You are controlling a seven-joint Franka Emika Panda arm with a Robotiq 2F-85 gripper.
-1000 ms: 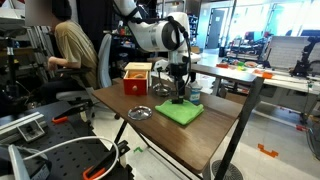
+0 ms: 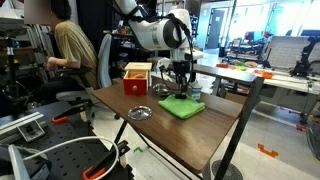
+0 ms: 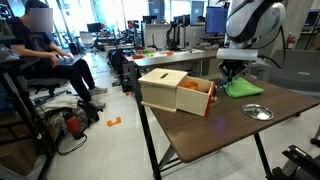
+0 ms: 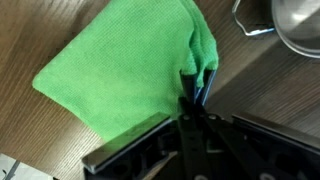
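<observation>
A green cloth lies spread on the brown table, under the white arm. In the wrist view the cloth fills the left and middle, and one edge is bunched up against the fingers. My gripper is shut on that edge, low over the tabletop. From the second exterior side, the gripper stands at the far-left edge of the cloth. The fingertips are small and dark in both exterior views.
A metal pot with a wire handle stands close beside the cloth. A box with orange contents sits at a table end. A round metal lid lies near the table edge. Bare tabletop is free in front.
My gripper has shifted slightly to the right and up in the first exterior view, and the cloth's edge by it is drawn up. The box, lid and pot have not moved.
</observation>
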